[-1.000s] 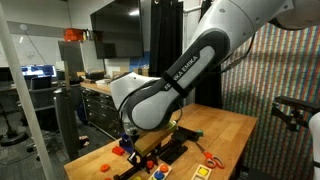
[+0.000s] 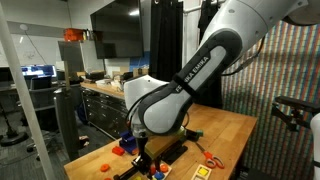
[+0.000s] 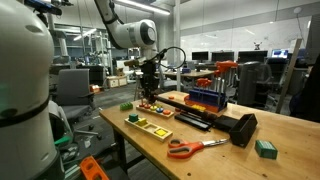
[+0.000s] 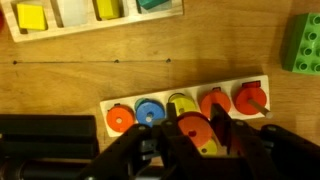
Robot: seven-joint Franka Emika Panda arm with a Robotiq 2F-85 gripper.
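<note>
In the wrist view a pale wooden strip (image 4: 185,92) carries a row of coloured round pieces: an orange one (image 4: 120,118) at the left, a blue one (image 4: 149,110), a yellow one (image 4: 182,103), and red ones (image 4: 250,98) to the right. My gripper is over the strip's middle. An orange disc (image 4: 195,128) shows between its dark fingers, with yellow visible behind and below it. Whether the fingers touch this disc cannot be told. In exterior view 1 the gripper (image 2: 147,160) is low over the near side of the table.
Another wooden tray (image 4: 100,24) with yellow, white and green blocks lies beside the strip. A green studded brick (image 4: 304,43) sits to the right. Orange scissors (image 3: 190,148) and a black block (image 3: 236,130) lie on the table, whose right part is mostly clear.
In exterior view 1 the arm's wrist and gripper have shifted right over the past second, covering part of the coloured pieces there. Other objects look unmoved.
</note>
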